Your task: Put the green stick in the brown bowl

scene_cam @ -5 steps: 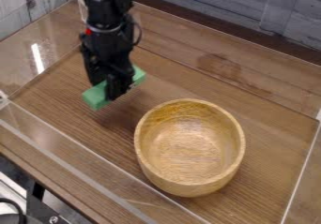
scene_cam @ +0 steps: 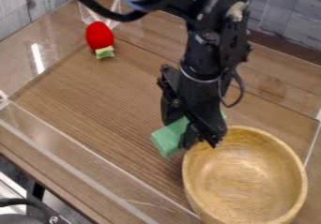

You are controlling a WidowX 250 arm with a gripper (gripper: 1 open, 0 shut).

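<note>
My gripper [scene_cam: 192,132] is shut on the green stick [scene_cam: 170,140], whose lower left end sticks out past the fingers. The dark gripper hides most of the stick's middle. Both are at the upper left rim of the brown bowl [scene_cam: 294,162], with the visible green end lying outside the bowl's opening. I cannot tell whether the fingers touch the rim. The bowl stands upright at the lower right of the camera view and looks empty.
A red object with a green end [scene_cam: 99,37] lies at the back left. Bare wooden table [scene_cam: 94,106] stretches across the left and middle. A tiled wall runs along the back, and dark cables lie at the lower left corner.
My gripper has carried the green stick rightwards and nearer the camera, from the back left to the bowl's rim. The bowl has shifted right and nearer the camera.
</note>
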